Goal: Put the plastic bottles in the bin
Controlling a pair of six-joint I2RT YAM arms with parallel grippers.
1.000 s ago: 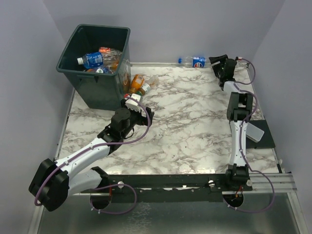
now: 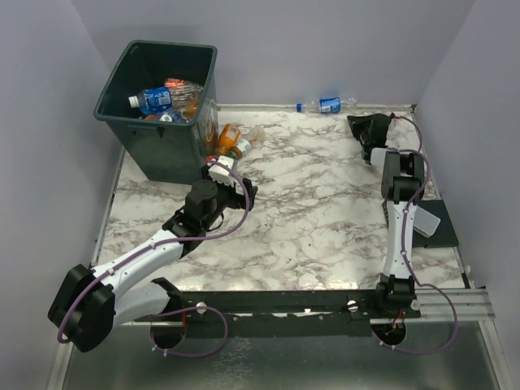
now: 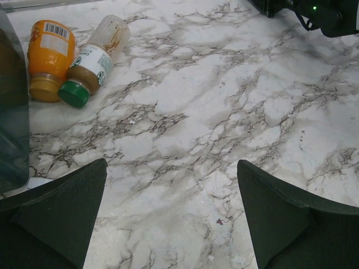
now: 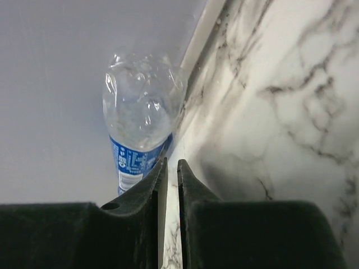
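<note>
A clear plastic bottle [image 2: 329, 106] with blue label and cap lies along the back wall; in the right wrist view this bottle [image 4: 143, 112] is just beyond the fingertips. My right gripper [image 2: 354, 123] is shut at the bottle's near right; I cannot tell what, if anything, is between its fingers. My left gripper [image 2: 234, 187] stands open over the table beside the bin. The green bin [image 2: 150, 142] holds several bottles. An orange bottle [image 3: 50, 59] and a green-capped bottle [image 3: 92, 64] lie against it.
The middle of the marble table [image 2: 301, 203] is clear. A dark board [image 2: 439, 236] with a pale plastic item lies at the right, beside my right arm. Walls close off the back and sides.
My right gripper has moved a little toward the front and has shut. The bottle by the back wall has shifted or rolled slightly. The left arm is still.
</note>
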